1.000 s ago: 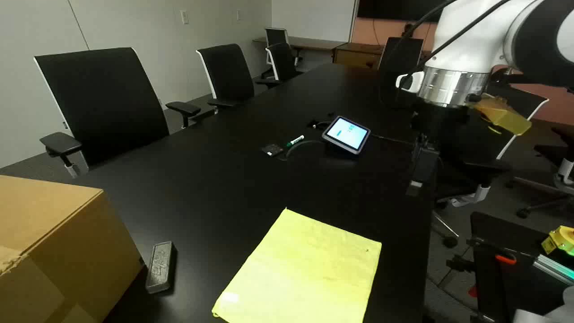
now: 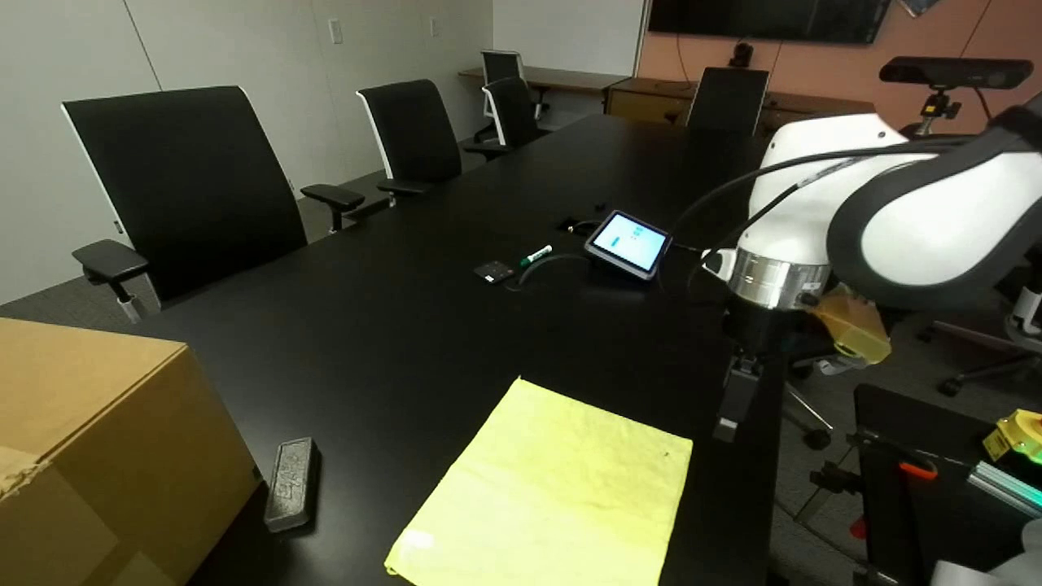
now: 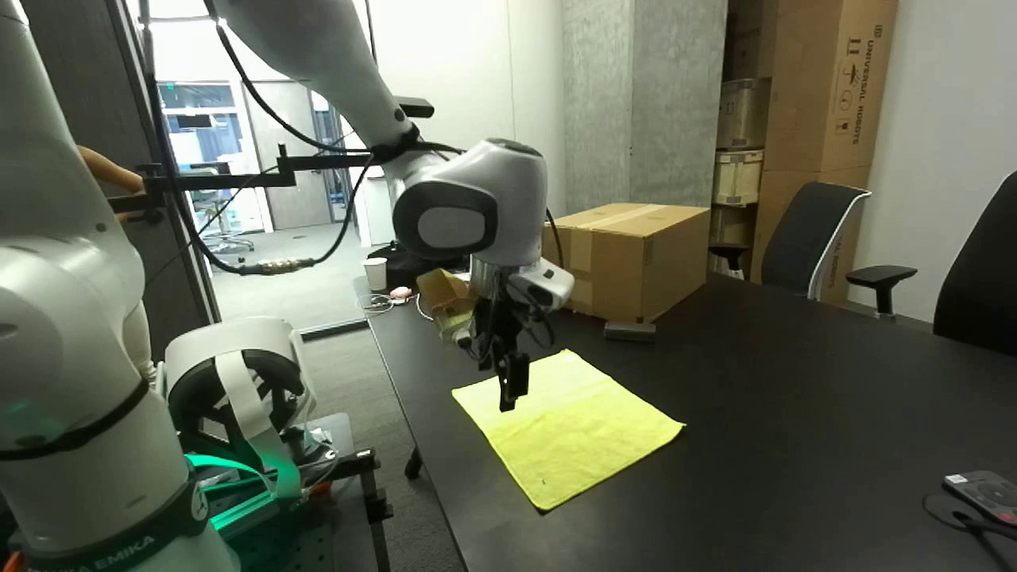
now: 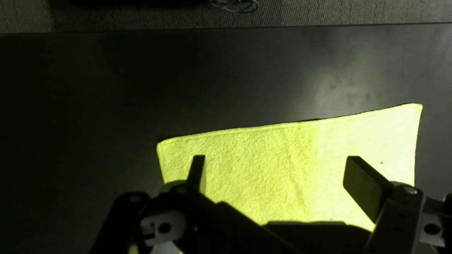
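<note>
A yellow cloth point(image 2: 557, 488) lies spread flat on the black table, its corners unfolded. In exterior view 2 the same cloth point(image 3: 581, 429) is partly hidden behind my gripper point(image 3: 510, 405). My gripper point(image 2: 728, 428) hangs above the table near the cloth's right corner in exterior view 1. Seen from the wrist, the gripper is open, its two fingers wide apart over the cloth point(image 4: 262, 169), with nothing held between them. The cloth's lower part is hidden by the gripper body there.
A cardboard box point(image 2: 127, 439) stands at the table's near left, with a dark eraser point(image 2: 291, 483) beside it. Farther back are a lit tablet point(image 2: 630, 242), a green marker point(image 2: 536, 255) and a small dark device point(image 2: 494, 272). Bare tabletop surrounds the cloth.
My arm has come down and toward the cloth, slightly leftward in exterior view 1. The cloth, box and eraser have not moved.
</note>
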